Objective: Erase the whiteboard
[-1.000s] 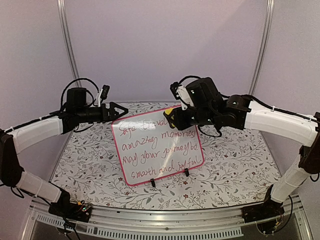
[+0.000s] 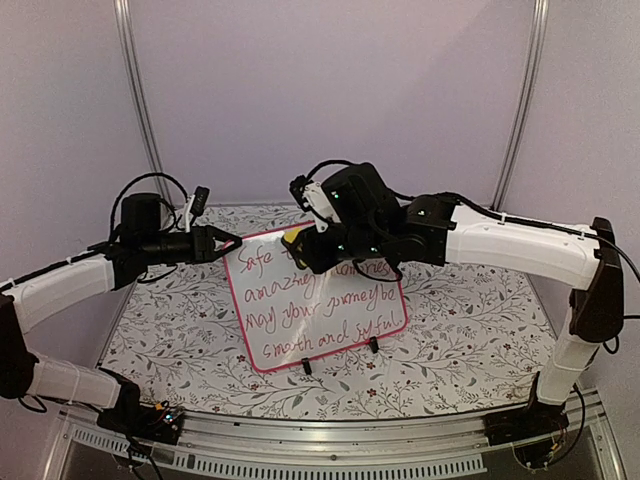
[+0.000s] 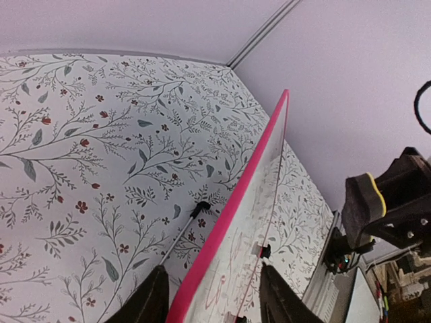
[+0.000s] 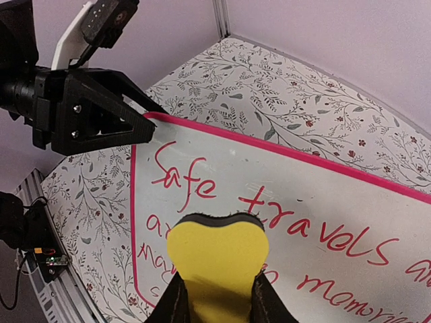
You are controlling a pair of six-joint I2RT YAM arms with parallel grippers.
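Note:
The whiteboard (image 2: 320, 335) has a pink rim and stands tilted on the table, covered with red handwriting. At its upper left corner is my left gripper (image 2: 237, 243); in the left wrist view its fingers (image 3: 151, 299) stand apart on either side of the board's pink edge (image 3: 232, 202), with a gap still showing. My right gripper is shut on a yellow eraser (image 4: 219, 252) with a dark felt side. In the top view the eraser (image 2: 291, 237) is over the upper part of the board, hiding some of the top line. Whether felt touches board, I cannot tell.
Black feet (image 2: 374, 344) hold up the board's lower edge. A thin rod with a black tip (image 3: 201, 207) stands behind the board. Patterned tablecloth (image 2: 470, 340) lies clear to the right, and pale walls (image 2: 330, 100) close in the back and sides.
My right gripper has moved left with the eraser, across the board's upper part. The left gripper has come down and slightly left onto the corner, its fingers closer together than before.

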